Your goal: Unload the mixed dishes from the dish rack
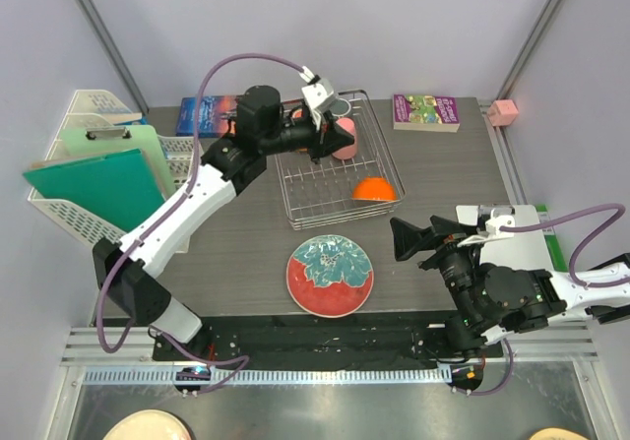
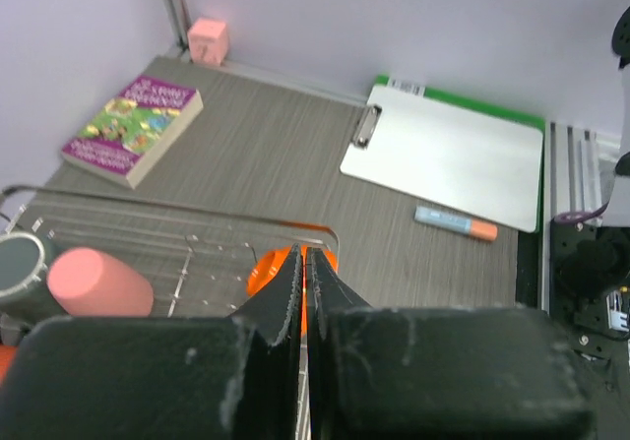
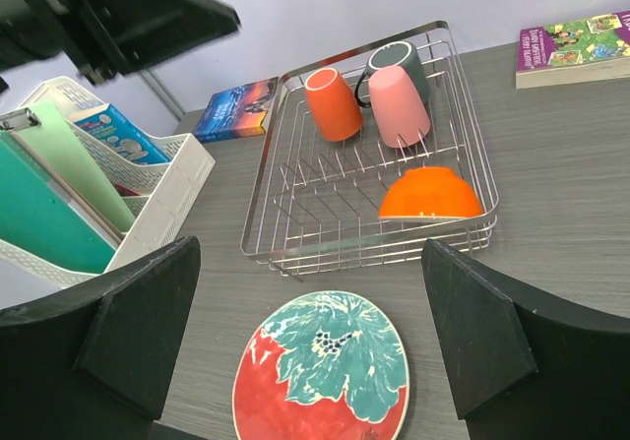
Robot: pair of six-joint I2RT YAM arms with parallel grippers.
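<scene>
In the dish rack (image 1: 313, 199) are an orange bowl (image 3: 430, 194), tilted on its side at the front right, a pink cup (image 3: 399, 107), a grey-green mug (image 3: 408, 61) and an orange mug (image 3: 332, 105). Above the rack, over the cups, hangs my left gripper (image 1: 333, 145), shut with nothing visible between its fingers. It is clear of the bowl. On the counter in front of the rack lies a red plate with a teal flower (image 1: 330, 276). My right gripper stands open and empty, right of the plate in the top view.
At left a white basket (image 1: 89, 225) holds folders. Books lie behind, one blue (image 1: 209, 116), one purple-green (image 1: 425, 112). A white clipboard (image 2: 448, 155) and a marker (image 2: 455, 222) lie at right. Counter right of the rack is clear between the purple-green book and the clipboard.
</scene>
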